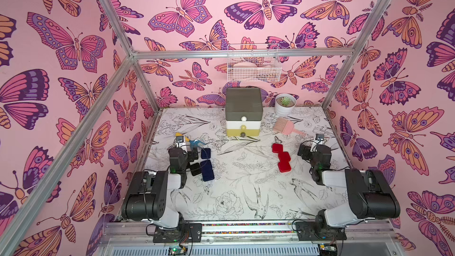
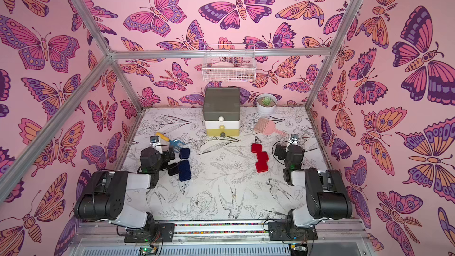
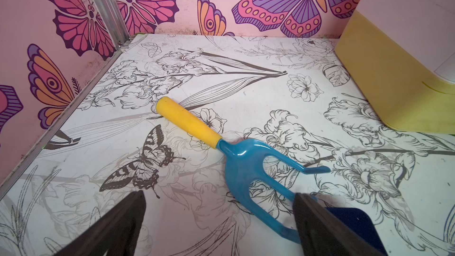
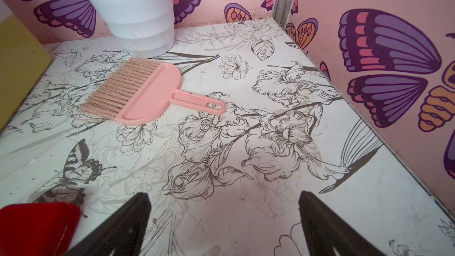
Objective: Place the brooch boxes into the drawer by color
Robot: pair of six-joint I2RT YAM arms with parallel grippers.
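A drawer unit [image 1: 244, 104] with olive top, white and yellow drawers stands shut at the back centre. On the left, dark blue boxes [image 1: 207, 170] and a black box [image 2: 173, 170] lie beside my left gripper, which is open above the table, a blue box [image 3: 350, 218] near its right finger. Red boxes [image 1: 284, 163] lie in a short column on the right; one red box [image 4: 35, 227] shows beside my right gripper, which is open with nothing between its fingers.
A yellow-handled blue garden fork [image 3: 187, 121] lies ahead of the left gripper. A pink brush [image 4: 154, 94] and white plant pot [image 4: 130, 14] are at back right. A wire basket [image 1: 253, 73] hangs on the back rail. The front middle of the table is clear.
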